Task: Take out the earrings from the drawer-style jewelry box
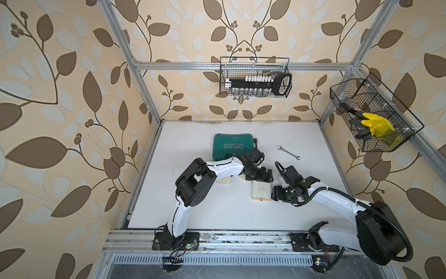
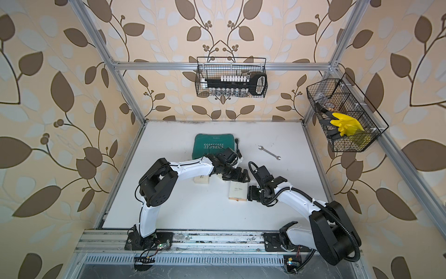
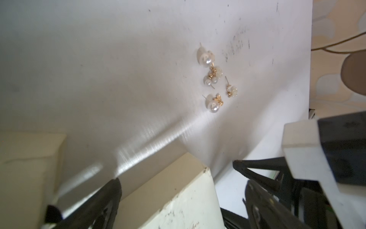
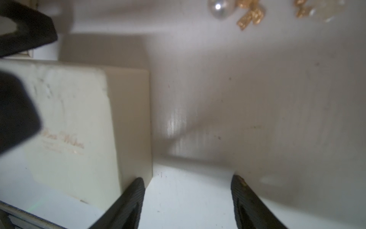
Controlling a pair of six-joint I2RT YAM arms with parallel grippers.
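Note:
The cream jewelry box lies closed on the table, its lettered lid facing up. Several pearl-and-gold earrings lie loose on the white table beyond one end of it; part of this group shows at the top of the right wrist view, including a pearl. My left gripper is open over the end of the jewelry box, whose corner shows between its fingers. On the box's right side, my right gripper stands open, one finger close against the box wall. Nothing is held.
Another cream box piece lies left of the jewelry box, partly under my left arm. A green case and a wrench lie farther back. The front of the table is bare.

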